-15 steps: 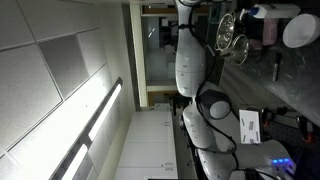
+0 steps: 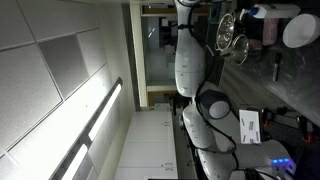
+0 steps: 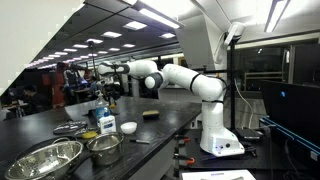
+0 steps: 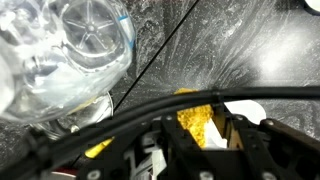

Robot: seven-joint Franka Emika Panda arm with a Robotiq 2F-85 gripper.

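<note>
In the wrist view, my gripper is at the lower middle, its dark linkages reaching up from the bottom edge. A bumpy yellow-orange object (image 4: 194, 120) shows at its fingers, and the fingers are closed on it; cables and linkages hide part of it. Beside it lies a white rounded thing (image 4: 245, 108). A clear plastic bottle (image 4: 85, 40) fills the upper left. Exterior view 2 has the arm stretched over the far part of the table, with the gripper (image 3: 103, 77) too small there to read. Exterior view 1 cuts the gripper off at the top.
Metal pots (image 3: 106, 150) and a colander (image 3: 45, 160) stand at the near left of the table. Close by are a clear jug (image 3: 104, 118) and a white bowl (image 3: 129, 128). A yellow block (image 3: 151, 113) lies farther right, with bare dark tabletop around it.
</note>
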